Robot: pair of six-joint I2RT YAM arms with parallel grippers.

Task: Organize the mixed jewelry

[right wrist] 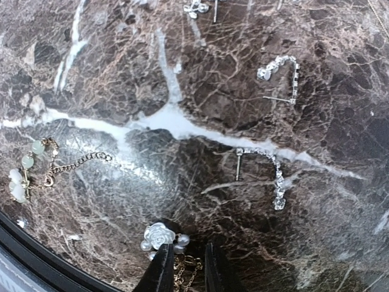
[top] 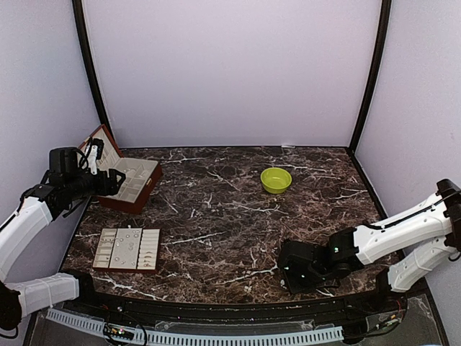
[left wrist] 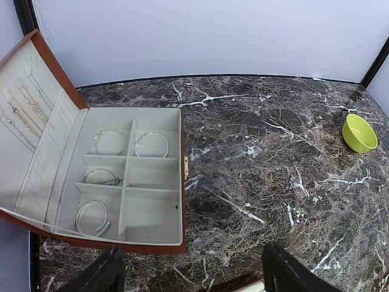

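An open jewelry box (left wrist: pixel 182 213) holds bracelets in compartments and necklaces on its lid. A flat tray (top: pixel 126 267) with small pieces lies before it. My left gripper hangs open over the left side, empty. My right gripper is low at the front right, fingers parted above a white rose piece (right wrist: pixel 160 235) with gold chain, which is partly hidden. A green-bead bracelet (right wrist: pixel 27 161) lies to its left; crystal earrings (right wrist: pixel 279 188) lie above and right in the right wrist view.
A green bowl (top: pixel 276 180) stands at the back right. The middle of the marble table (top: pixel 209 216) is clear. The table's dark front edge runs close beside my right gripper.
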